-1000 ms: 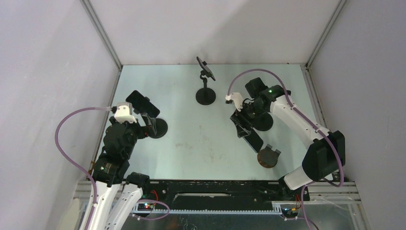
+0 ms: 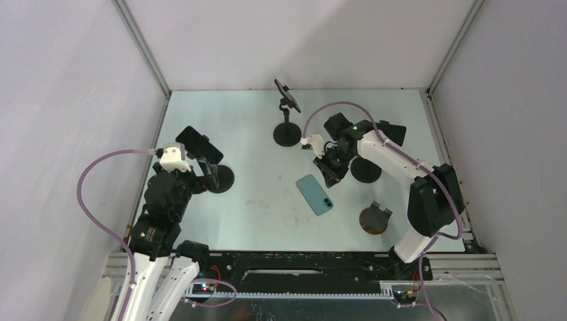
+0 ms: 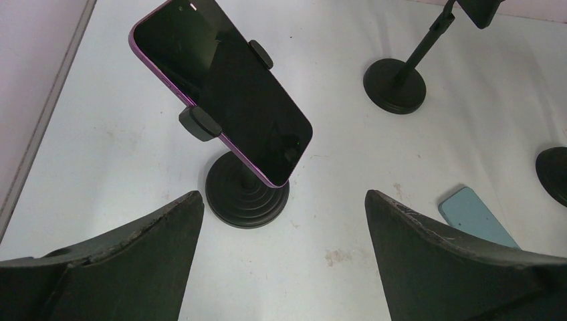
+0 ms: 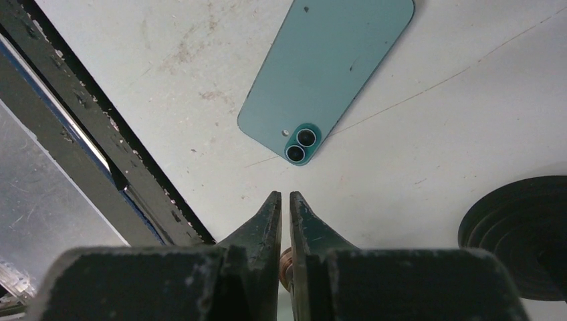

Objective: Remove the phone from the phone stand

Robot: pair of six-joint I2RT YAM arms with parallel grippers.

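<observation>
A teal phone (image 2: 314, 194) lies back up and flat on the table, apart from every stand; its twin lenses show in the right wrist view. The brown-edged stand (image 2: 374, 219) to its right carries no phone. Over the table beside the teal phone is my right gripper. Its fingers are drawn together with only a sliver between them, and I see nothing held there. My left gripper stands wide open near a dark-screened phone (image 3: 227, 83), which rests tilted in the clamp of the left stand (image 3: 247, 200).
Another stand (image 2: 287, 134) holds a phone at the back. A black stand base (image 2: 366, 171) is partly covered by my right arm, with a dark phone (image 2: 393, 132) behind it. The table's middle left is bare.
The phone was held dark side up in my right gripper beside the brown-edged stand; it now lies teal side up, farther left. My right arm moved left. The left arm stayed still.
</observation>
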